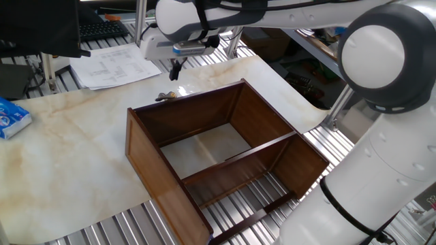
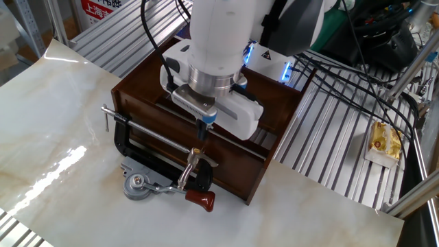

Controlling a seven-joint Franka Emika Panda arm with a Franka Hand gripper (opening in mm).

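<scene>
My gripper (image 1: 176, 70) hangs above the far edge of a brown wooden frame (image 1: 155, 146) in exterior view 1. Its dark fingertips (image 2: 202, 129) point down in exterior view 2, over a metal lever (image 2: 191, 165) by the frame's side. How far apart the fingers are cannot be made out, and no held object is evident. A black clamp (image 2: 122, 137) with a silver screw bar lies along that side. Next to it is a grey metal tool (image 2: 137, 184) with a red-brown knob (image 2: 200, 200). In exterior view 1 the frame hides most of this hardware; only a brass-coloured piece (image 1: 165, 96) shows.
Papers (image 1: 114, 66) and a keyboard (image 1: 102, 30) lie at the back left, with a blue packet (image 1: 12, 118) at the left edge. The marbled board (image 1: 68, 163) left of the frame is clear. A small yellow-and-white block (image 2: 384, 144) rests on the slatted table.
</scene>
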